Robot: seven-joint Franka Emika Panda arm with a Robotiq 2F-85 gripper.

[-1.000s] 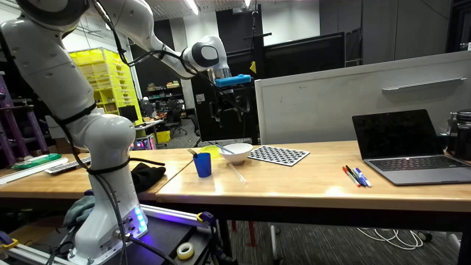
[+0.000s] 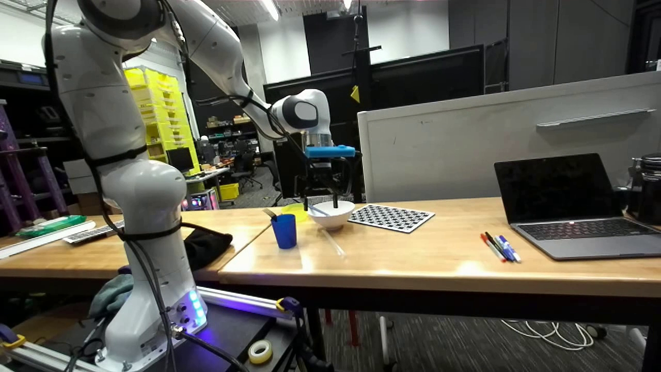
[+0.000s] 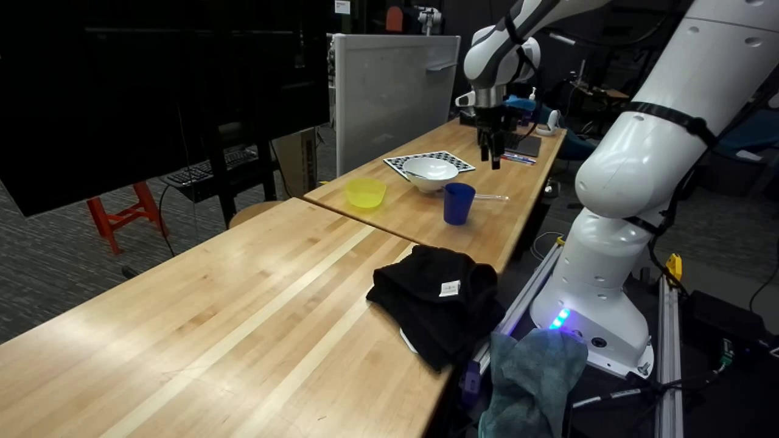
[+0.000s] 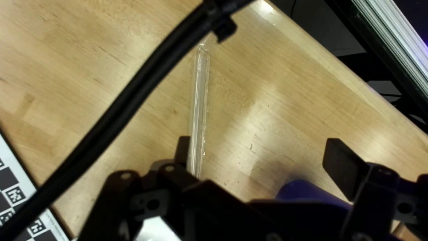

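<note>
My gripper is open and points down over the table, its fingers wide apart with nothing held. In the wrist view a thin clear plastic-looking strip (image 4: 199,100) lies on the wood, one end running beside the left fingertip. A blue cup (image 4: 309,192) shows partly behind the gripper body; in exterior view 1 the cup (image 2: 285,232) stands upright with a utensil handle poking out. The white bowl (image 3: 431,175) holds a thin bluish stick. Left of it in exterior view 2 sits a yellow bowl (image 3: 365,193).
A checkered board (image 2: 391,217) lies flat beside the white bowl. Several markers (image 2: 500,247) and an open laptop (image 2: 573,217) occupy the right side in exterior view 1. A black cloth (image 3: 442,299) lies nearer in exterior view 2. Bare wood stretches between board and markers.
My gripper has come down and slightly right in exterior view 1, from well above the bowls to lower over the table. The objects on the table have not moved.
</note>
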